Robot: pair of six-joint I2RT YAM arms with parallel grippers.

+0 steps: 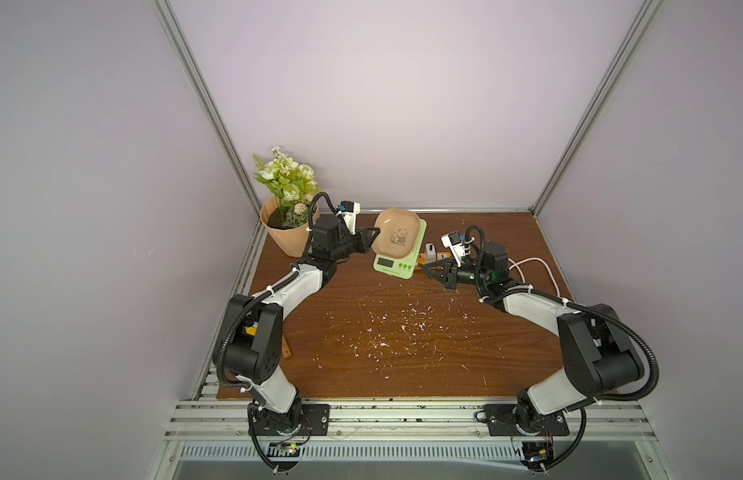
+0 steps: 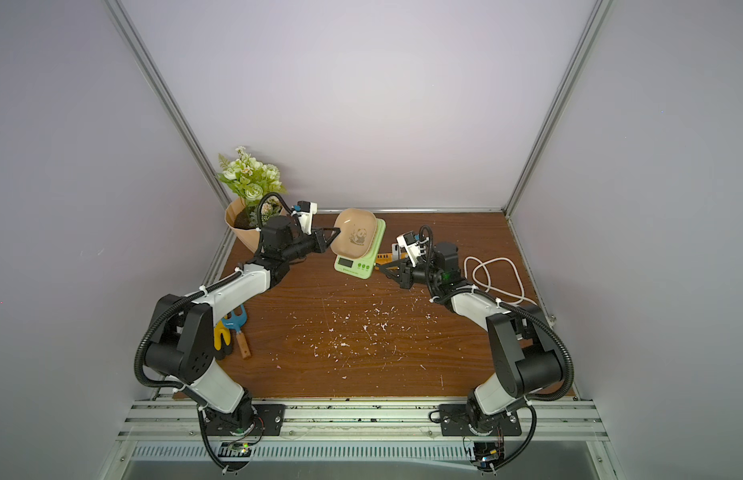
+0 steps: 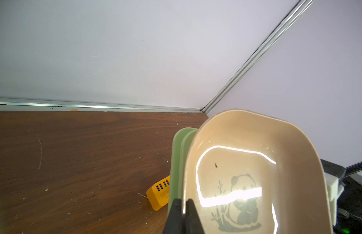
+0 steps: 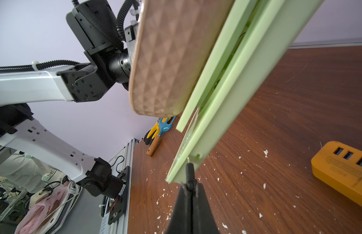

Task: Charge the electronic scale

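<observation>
The green electronic scale (image 1: 394, 267) is raised and tilted above the table, with the tan panda bowl (image 1: 396, 233) on its face. My left gripper is shut on the bowl's thin left rim. In the right wrist view, the scale (image 4: 231, 89) stands nearly on edge, its narrow side facing that camera. A small green-edged opening shows low on this side. My right gripper is shut just below it. A small dark grey piece (image 4: 190, 170) projects from between its tips toward the opening; whether it touches the scale, I cannot tell.
An orange power strip (image 4: 340, 169) lies on the table behind the right gripper, with a white adapter (image 1: 430, 252) on it. White cord (image 2: 495, 268) loops at right. A flowerpot (image 1: 291, 237) stands at back left. White scraps litter the clear front middle.
</observation>
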